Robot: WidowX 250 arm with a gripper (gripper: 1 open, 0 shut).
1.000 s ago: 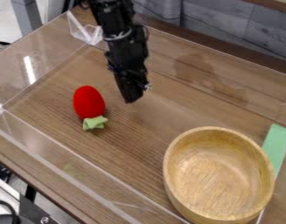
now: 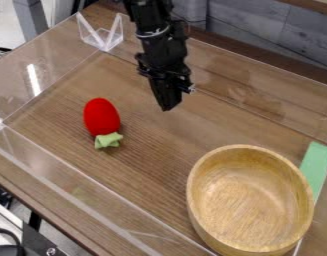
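Observation:
My black gripper (image 2: 169,96) hangs over the upper middle of the wooden table, its tip pointing down and a little right, shut with nothing seen between its fingers. A red oval object (image 2: 100,118) with a light green piece (image 2: 106,141) at its lower end lies to the lower left of the gripper, apart from it.
A large yellow bowl (image 2: 249,200) sits at the lower right, with a light green strip (image 2: 315,165) beside it. A clear plastic item (image 2: 99,28) is at the upper left. The table's middle and upper right are clear.
The gripper has moved right and slightly up, away from the red object. The objects on the table have not moved.

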